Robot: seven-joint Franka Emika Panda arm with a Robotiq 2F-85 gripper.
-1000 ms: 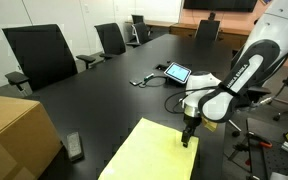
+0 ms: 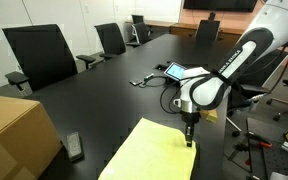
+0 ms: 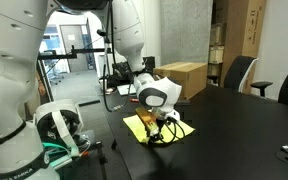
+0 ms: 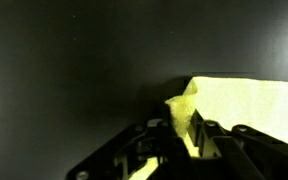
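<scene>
A yellow cloth [image 2: 149, 153] lies mostly flat on the black table. My gripper [image 2: 189, 143] points down at its far right corner in exterior view 1, low by the table. Seen from the wrist, a raised, bunched bit of the cloth [image 4: 182, 108] shows between and just beyond the dark fingertips. Whether the fingers grip that fold or only stand around it cannot be told. Exterior view 2 has the cloth [image 3: 136, 127] partly hidden behind the gripper [image 3: 156, 138] and arm.
A closed cardboard box [image 2: 14, 140] stands at the left of the table, with a dark remote-like object [image 2: 74, 147] beside it. A tablet [image 2: 176, 72] and cables lie farther back. Bare table [image 2: 99, 110] surrounds the cloth on the box side.
Over the last second my gripper has shifted slightly to the right in exterior view 1, toward the cloth's corner. The cloth lies nearly as before.
</scene>
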